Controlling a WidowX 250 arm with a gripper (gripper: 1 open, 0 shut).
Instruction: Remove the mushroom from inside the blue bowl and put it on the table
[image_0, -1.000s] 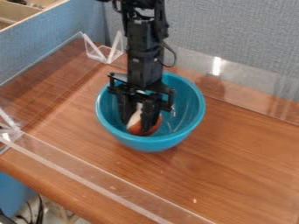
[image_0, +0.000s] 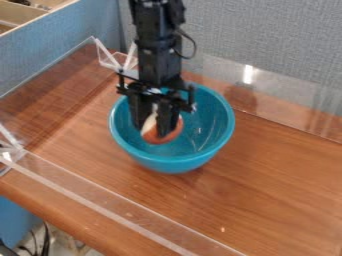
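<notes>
The blue bowl (image_0: 201, 150) stands upright on the brown wooden table, in the middle of the view. My black gripper (image_0: 160, 124) reaches down into it from above. Between its fingers is the mushroom (image_0: 163, 131), pale with an orange-brown part, and the gripper is shut on it. The mushroom is at about the height of the bowl's upper part, within its outline; the fingers cover much of it. From this angle I cannot tell how far it is above the bowl's floor.
Bare table (image_0: 287, 190) lies to the right of the bowl, with more free wood at the left (image_0: 80, 125). A clear strip runs along the front edge. A grey wall rises behind, and a blue-sided box stands at the upper left.
The gripper has risen a little and shifted slightly left, and the mushroom has come up with it. The bowl has stayed in place.
</notes>
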